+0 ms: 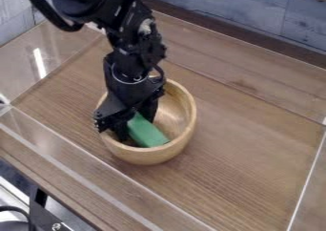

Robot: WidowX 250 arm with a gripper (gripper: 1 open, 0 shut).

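Note:
A light wooden bowl (171,145) sits on the wooden table. Inside it lies a green elongated object (145,134), partly covered by my black gripper (128,124), whose fingers reach down into the bowl at its upper left. The fingertips are mostly hidden, so whether they close on the green object or on something beside it I cannot tell.
The bare tabletop (243,130) is clear to the right of the bowl and behind it. A blue-grey plank wall (254,20) runs along the back. The table's left edge and some cables are at the lower left.

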